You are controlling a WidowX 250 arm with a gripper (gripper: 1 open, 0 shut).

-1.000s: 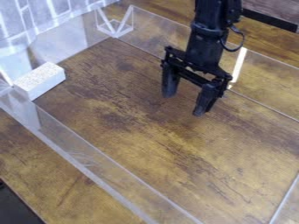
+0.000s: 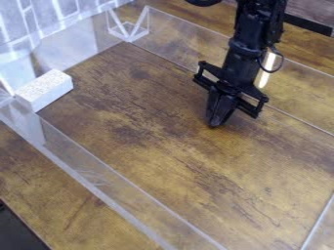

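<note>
The black gripper [image 2: 220, 113] hangs from the arm at the upper centre right of the camera view, its tips low near the brown wooden surface [image 2: 156, 166]. Its fingers have come together, and nothing shows between them, though the dark shapes are hard to separate. A pale upright piece [image 2: 271, 61] shows just behind the arm on the right.
Clear plastic walls [image 2: 98, 181] border the work area. A white speckled block [image 2: 46, 90] lies at the left edge. Light curtains [image 2: 53, 24] hang at the upper left. The middle and front of the wooden surface are bare.
The gripper's fingers have moved from spread apart to together. The arm has shifted only slightly.
</note>
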